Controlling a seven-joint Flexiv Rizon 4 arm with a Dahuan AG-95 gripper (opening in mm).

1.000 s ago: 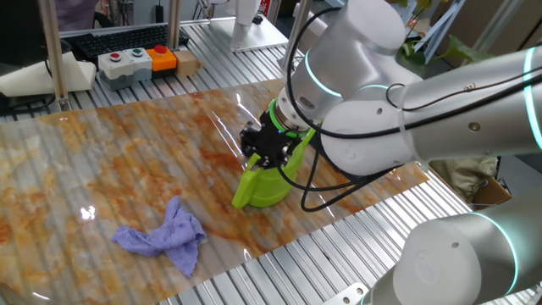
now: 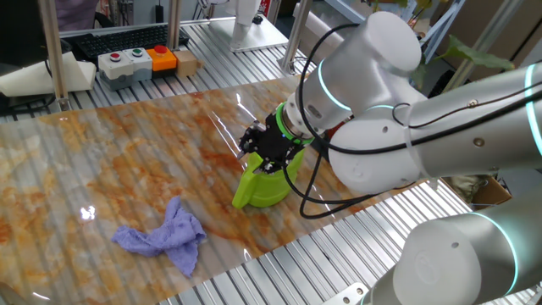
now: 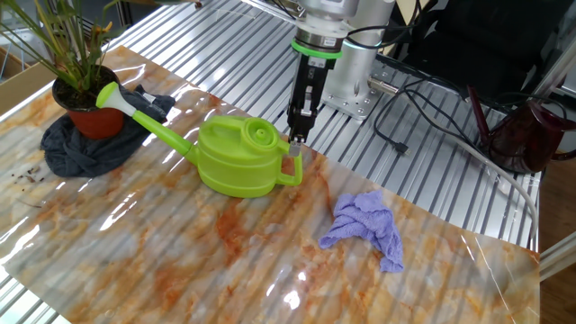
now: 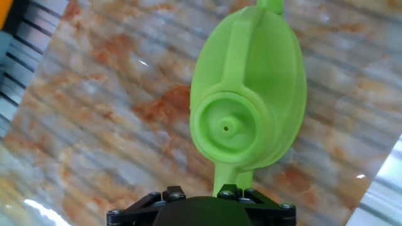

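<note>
A bright green watering can [image 3: 238, 160] stands upright on the marbled mat, its spout pointing toward the plant in exterior view 2. My gripper [image 3: 295, 147] points down at the top of the can's rear handle [image 3: 298, 169], its tips at or very close to it. In exterior view 1 the gripper [image 2: 264, 161] covers part of the can [image 2: 269, 188]. The wrist view looks down on the can's round lid [image 4: 227, 127]; the dark gripper body hides the fingertips and the lower handle. Whether the fingers are closed around the handle does not show.
A crumpled purple cloth [image 3: 364, 227] lies on the mat beside the can. Beyond the spout, a potted plant [image 3: 94, 117] stands on a dark cloth [image 3: 67, 153]. A dark red kettle [image 3: 526, 135] and loose cables occupy the slatted table's right side. The mat's front is clear.
The arm's wrist and forearm have turned and shifted slightly, while the gripper stays almost in place over the handle. The can and purple cloth have not visibly moved.
</note>
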